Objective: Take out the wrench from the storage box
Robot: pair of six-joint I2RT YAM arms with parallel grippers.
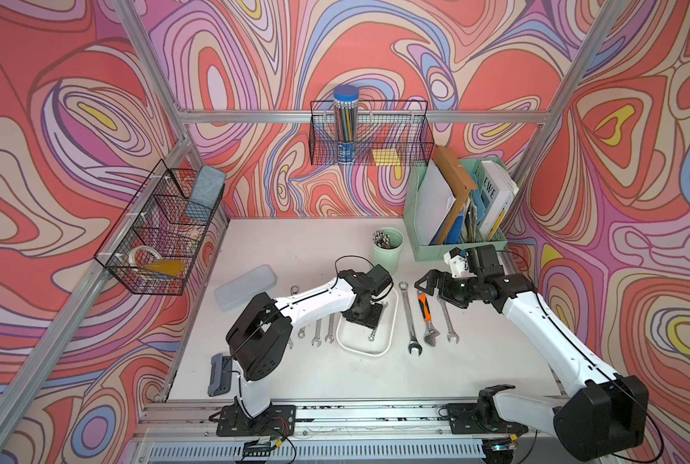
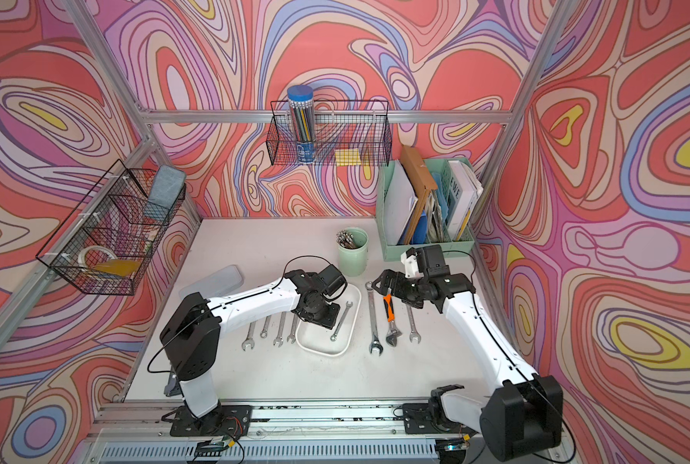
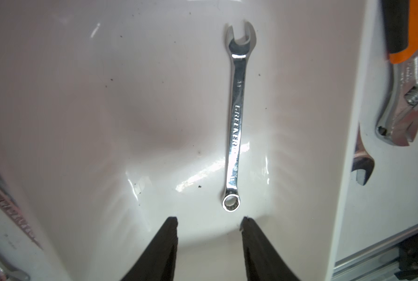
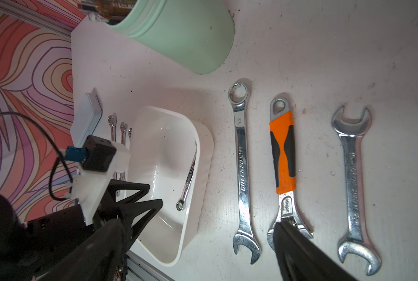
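A white plastic storage box (image 2: 325,348) sits mid-table, a small shiny combination wrench (image 3: 235,121) lying on its floor, ring end nearest my fingers in the left wrist view. My left gripper hangs over the box with its fingers apart and nothing between them. My right gripper stands open above the larger wrenches to the right of the box; its fingertips are dark and blurred at the bottom of the right wrist view.
Several wrenches lie left of the box; a long wrench (image 4: 241,173), an orange-handled adjustable wrench (image 4: 282,149) and another wrench (image 4: 353,187) lie right. A green cup (image 2: 352,259) and file holder (image 2: 422,251) stand behind. The front table area is clear except for a small dark grey object at the left.
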